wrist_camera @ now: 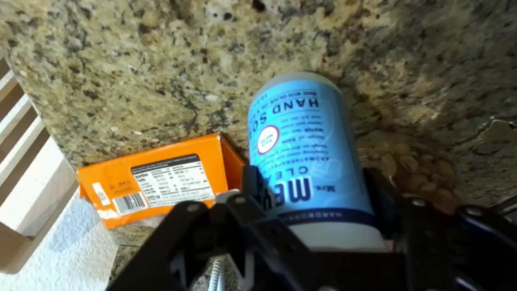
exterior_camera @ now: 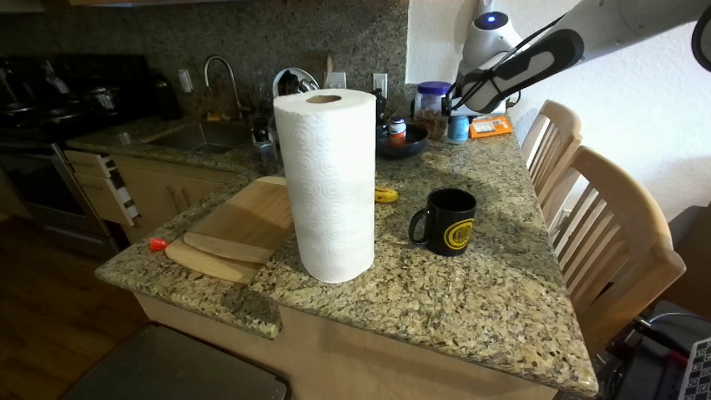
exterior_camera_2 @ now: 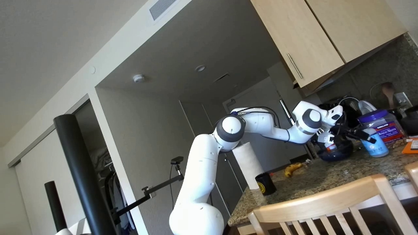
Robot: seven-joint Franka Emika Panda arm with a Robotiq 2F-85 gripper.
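Note:
A light-blue hand soap bottle (wrist_camera: 305,145) with a white base and a dark band stands on the granite counter, its label upside down in the wrist view. My gripper is shut on it, one dark finger against each side. The far end of the counter holds this same bottle (exterior_camera: 457,130) in exterior view 1, with the arm reaching down over its top. From the other side, exterior view 2 shows the blue bottle (exterior_camera_2: 375,144) at the gripper's dark fingers. Whether its base touches the counter is hard to tell.
Close beside the bottle lie an orange box (wrist_camera: 160,177) and a purple-lidded jar (exterior_camera: 431,110). A dark pan (exterior_camera: 407,145) holds a small bottle. Nearer stand a black mug (exterior_camera: 451,223) and a paper towel roll (exterior_camera: 330,193); a banana (exterior_camera: 386,194) lies behind the roll.

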